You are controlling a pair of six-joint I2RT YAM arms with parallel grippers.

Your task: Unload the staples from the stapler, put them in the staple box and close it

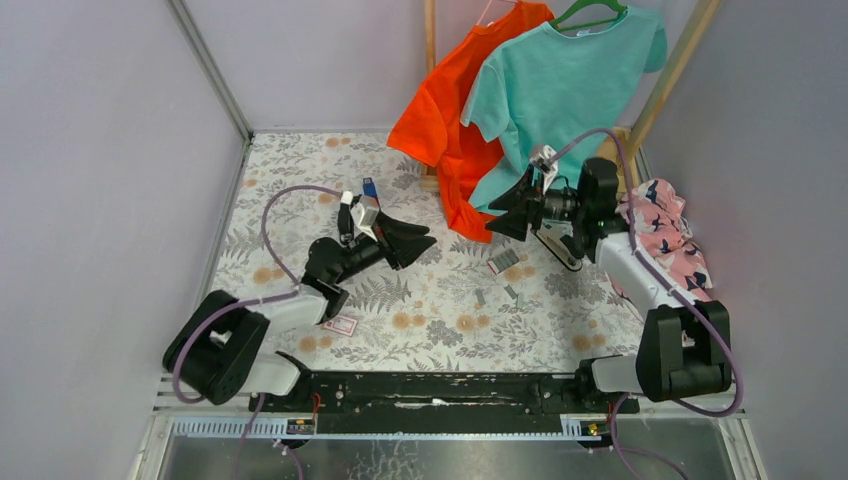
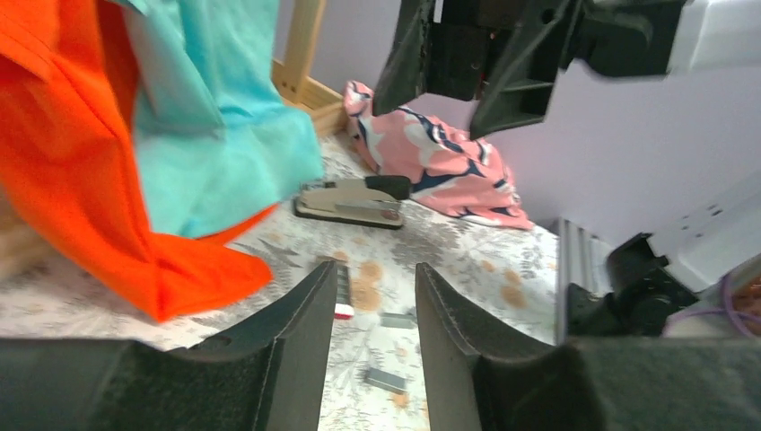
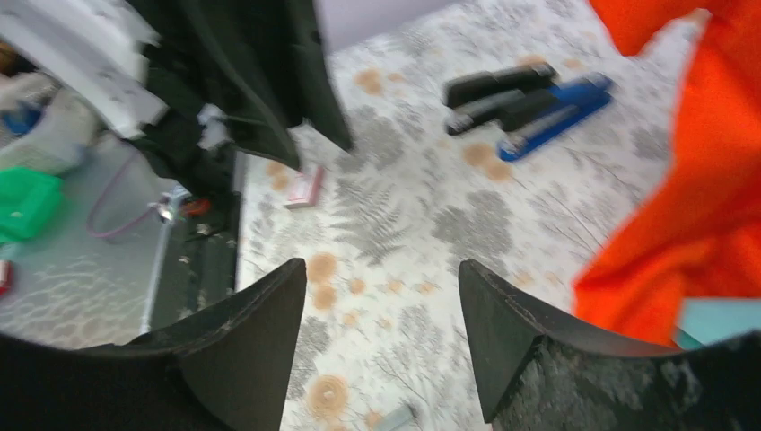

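My left gripper hovers left of centre, part open, with nothing between its fingertips in its wrist view. My right gripper hangs right of it, open and empty. Below and behind the right gripper lies a stapler, partly hidden from above. Small grey staple strips lie loose on the patterned table, near a flat staple pack. A blue stapler and a black one lie at the back left, mostly hidden from above behind my left arm.
Orange and teal T-shirts hang on a wooden rack at the back. A pink patterned cloth lies at the right wall. A red-white box sits front left. The front middle is fairly clear.
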